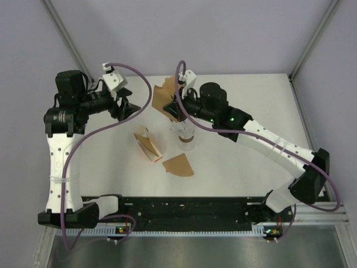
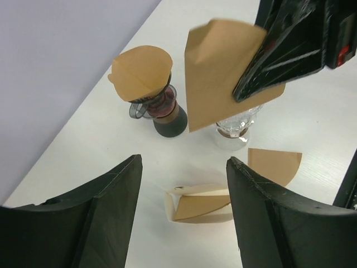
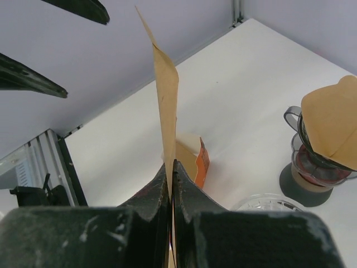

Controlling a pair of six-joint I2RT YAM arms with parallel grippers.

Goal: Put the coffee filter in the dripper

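My right gripper (image 1: 177, 109) is shut on a brown paper filter (image 1: 163, 100), seen edge-on in the right wrist view and held high over the table. The dripper (image 3: 312, 174) sits on a dark base at the back, with a brown filter (image 2: 139, 72) in its top. My left gripper (image 1: 125, 106) hangs over the table left of the held filter, open with nothing between its fingers. A filter packet (image 2: 201, 204) lies open below it.
A loose brown sheet (image 1: 178, 164) lies near the front edge. A clear glass vessel (image 2: 234, 131) stands beside the dripper, below the held filter. The right side of the table is clear.
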